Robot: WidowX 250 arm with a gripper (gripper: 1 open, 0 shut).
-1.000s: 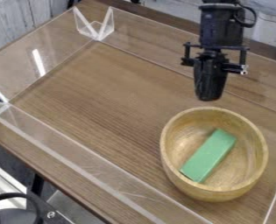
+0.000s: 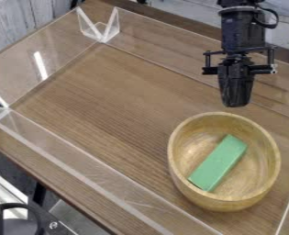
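My black gripper (image 2: 238, 97) hangs at the upper right, above and behind a round wooden bowl (image 2: 183, 156); it is shut, with nothing visible between its fingers. A green rectangular block (image 2: 217, 165) lies in the bowl, tilted diagonally.
The bowl stands on a wooden tabletop (image 2: 92, 101) with broad free room to the left. A clear angular object (image 2: 100, 26) is at the back left. A dark round object (image 2: 15, 222) is at the bottom left corner.
The gripper has shifted slightly right, and its body looks turned a little. The bowl and green block have not visibly moved.
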